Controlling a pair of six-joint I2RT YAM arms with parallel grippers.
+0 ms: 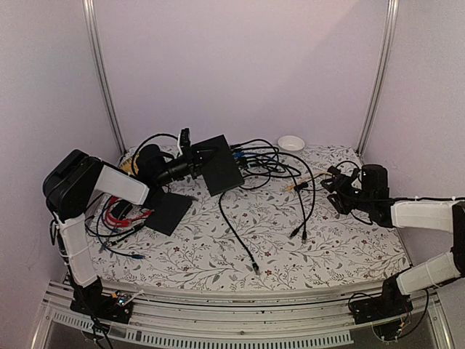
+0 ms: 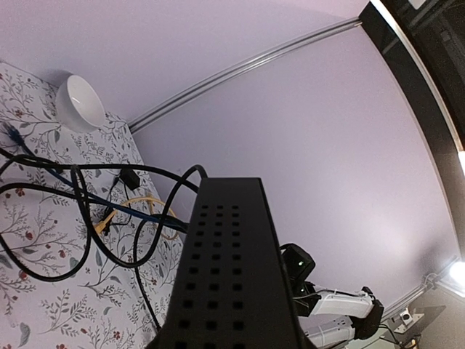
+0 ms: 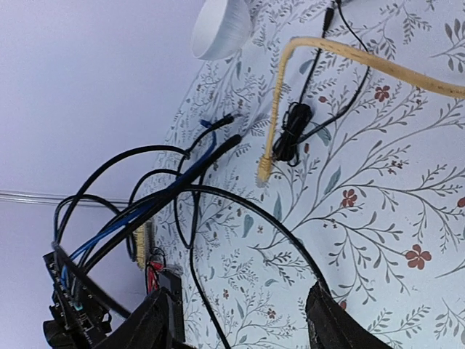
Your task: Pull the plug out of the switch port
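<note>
A dark switch (image 1: 221,171) is held up at the centre back by my left gripper (image 1: 195,160), shut on it; its perforated casing (image 2: 225,269) fills the middle of the left wrist view. Black and blue cables (image 3: 160,200) run from its side toward the right; their plugs at the ports are hard to make out. My right gripper is open above the right part of the table, with a black cable beneath it and nothing clearly between its fingers.
A white bowl (image 1: 290,143) stands at the back. A yellow cable (image 3: 327,45) and a coiled black cord (image 3: 290,131) lie on the right. Red cables and a dark plate (image 1: 168,214) are at the left. The front middle holds only loose cable ends.
</note>
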